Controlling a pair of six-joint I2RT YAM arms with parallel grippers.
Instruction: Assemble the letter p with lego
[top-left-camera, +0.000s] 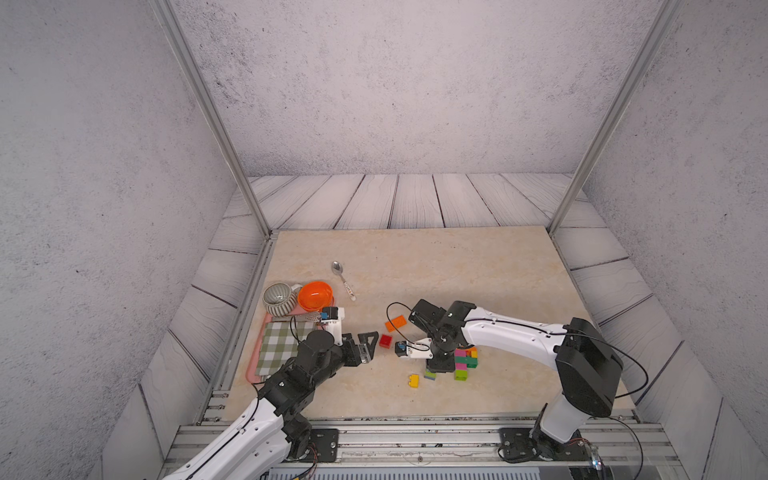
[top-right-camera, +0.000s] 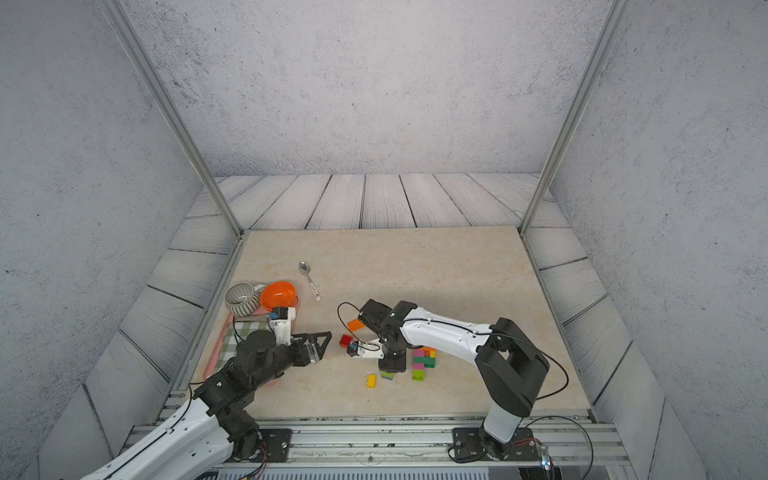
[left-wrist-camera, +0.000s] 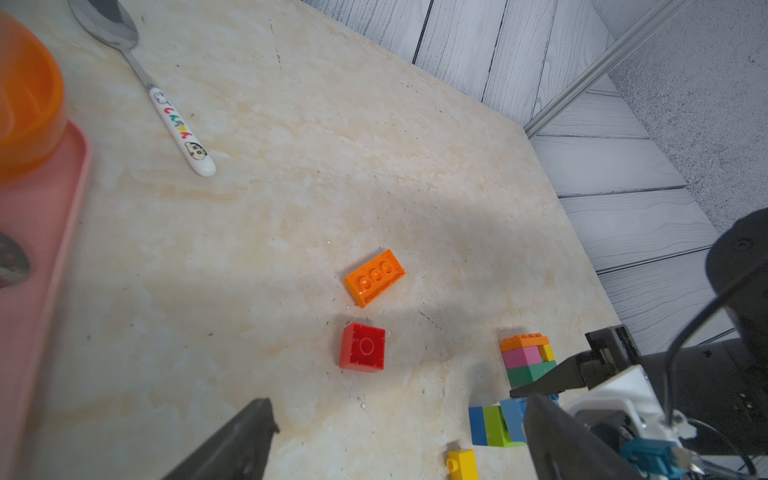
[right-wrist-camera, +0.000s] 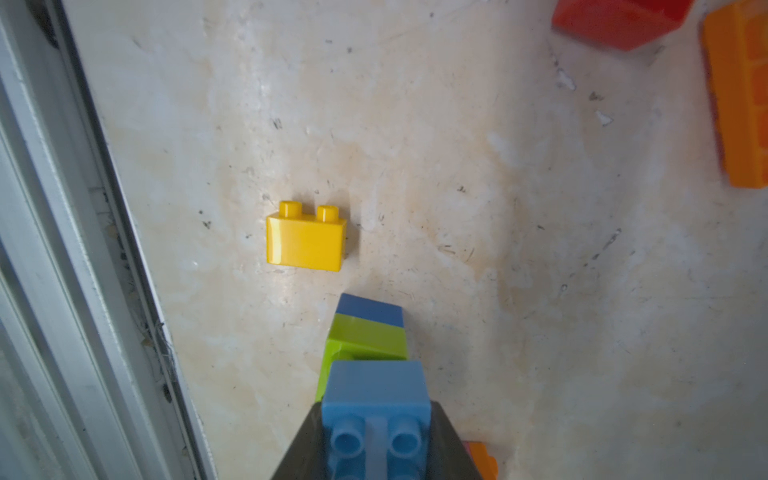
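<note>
In the right wrist view my right gripper is shut on a light blue brick (right-wrist-camera: 376, 384), its studs facing the camera. Under and beyond that brick lies a lime green brick (right-wrist-camera: 364, 336) with a dark blue brick (right-wrist-camera: 369, 309) against its far side; whether the held brick touches them I cannot tell. A single yellow brick (right-wrist-camera: 306, 240) rests apart on its side. My left gripper is open and empty, to the left of the red brick (left-wrist-camera: 363, 347) and the orange brick (left-wrist-camera: 375, 277). A group of coloured bricks (left-wrist-camera: 525, 356) sits past the right gripper.
At the left, a pink tray (top-left-camera: 253, 369) carries a checked cloth (top-left-camera: 278, 349); an orange bowl (top-left-camera: 316, 296) and a ribbed cup (top-left-camera: 279, 298) stand at its back. A spoon (top-left-camera: 344, 281) lies behind. The back of the table is otherwise clear.
</note>
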